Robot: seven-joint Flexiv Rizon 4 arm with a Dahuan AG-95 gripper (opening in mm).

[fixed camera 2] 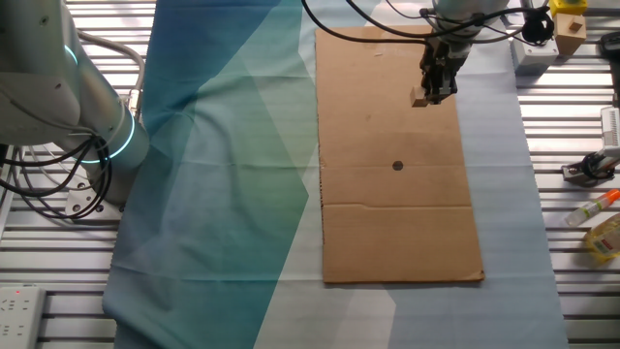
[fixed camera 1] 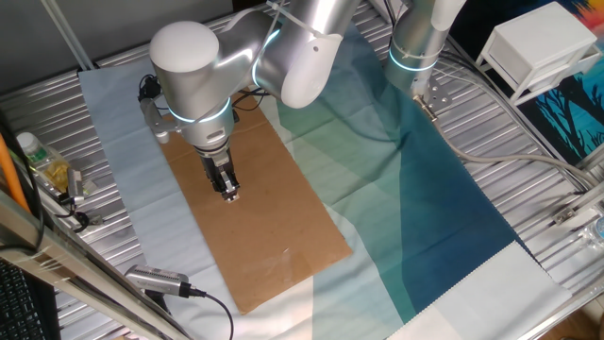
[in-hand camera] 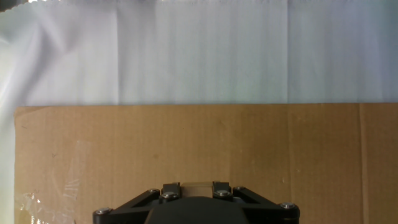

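Note:
A small wooden block shows at the fingertips of my gripper in exterior view 2. In the wrist view the block fills the space between the two black fingers, so the gripper is shut on it. Beneath lies a flat brown cardboard sheet. Exterior view 1 has the gripper pointing down over the middle of this cardboard, its block mostly hidden there. I cannot tell how high the block is above the sheet.
A dark round spot marks the cardboard. The blue-green cloth around it is clear. My own arm's metal base stands at the back. Towards the side are a camera-like device and a bottle.

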